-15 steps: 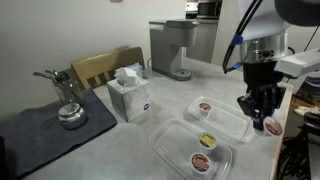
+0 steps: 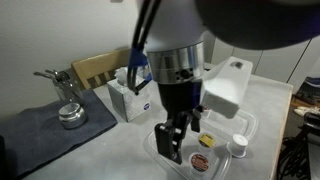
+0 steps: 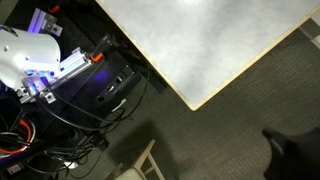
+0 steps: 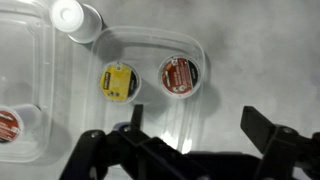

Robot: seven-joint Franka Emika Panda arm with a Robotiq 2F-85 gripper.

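My gripper hangs above the table with its fingers wide apart and nothing between them. In the wrist view, one clear tray (image 4: 150, 36) holds a yellow-labelled pod (image 4: 119, 81) and a red-brown-labelled pod (image 4: 179, 74); both lie forward of the fingers. A second clear tray (image 4: 48, 70), at the left, holds another red-labelled pod (image 4: 12, 125). A plain white pod (image 4: 72, 16) is on the table by the gap between the trays. Exterior view 1 shows the gripper over the nearer tray (image 2: 155, 150), hiding part of it, with the white pod (image 2: 238, 146) to its right.
A tissue box (image 2: 130, 98) and a glass jar of utensils on a dark mat (image 2: 35, 130) are toward the back left. Bare tabletop (image 2: 95, 155) shows left of the trays. Exterior view 2 shows only an empty table corner (image 3: 200, 45) and the arm base.
The arm has swung left and toward the camera, from the right end of the table to above the nearer tray. A pod was at the gripper a second ago; now there is a white one between the trays.
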